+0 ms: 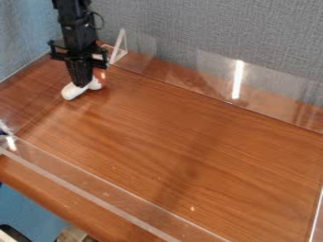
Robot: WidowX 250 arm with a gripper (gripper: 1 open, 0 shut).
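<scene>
My black gripper (81,77) hangs at the upper left of the wooden table, directly over a white elongated object (72,92) lying on the surface. The fingers come down at that object, and a small reddish part shows at its right end. Whether the fingers are open or shut on it cannot be made out.
The wooden tabletop (190,151) is bare across the middle and right. Clear low walls (233,80) edge it at the back and front. Grey padded walls stand behind and at the left.
</scene>
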